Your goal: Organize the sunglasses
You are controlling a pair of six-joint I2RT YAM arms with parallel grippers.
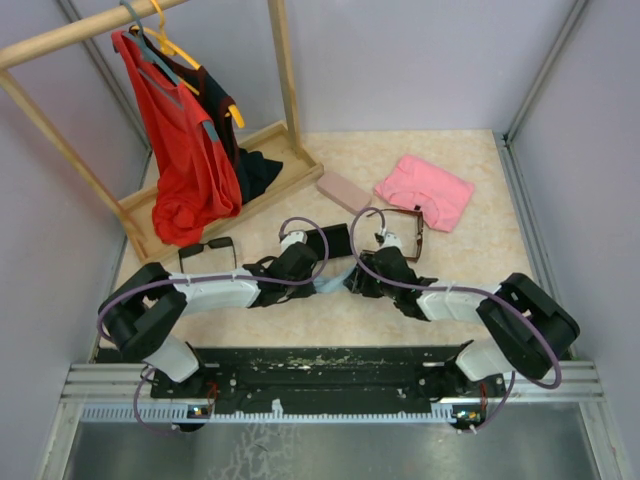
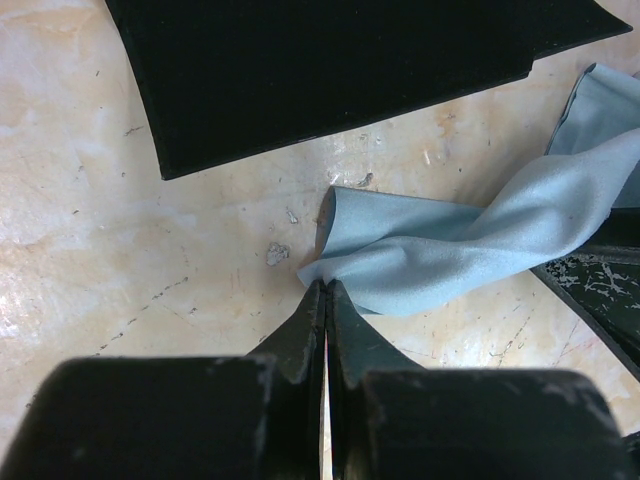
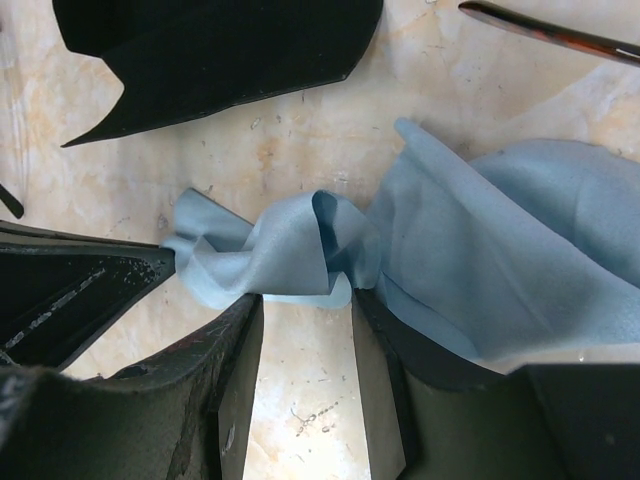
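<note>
A light blue cloth (image 2: pixel 470 260) lies crumpled on the table, with my left gripper shut at its lower left edge; whether fabric is between the tips is hard to tell. My right gripper stands part open over the same cloth (image 3: pixel 500 250), a fold between or just beyond its fingertips. A black case (image 1: pixel 328 241) lies just behind the cloth. Dark sunglasses (image 1: pixel 205 250) rest at the left; a second pair (image 1: pixel 421 235) at the right is partly hidden by the right arm.
A wooden rack (image 1: pixel 300 165) with red and dark clothes fills the back left. A pink folded garment (image 1: pixel 425 185) and a pinkish block (image 1: pixel 343 192) lie at the back. Clear table shows in front of the cloth.
</note>
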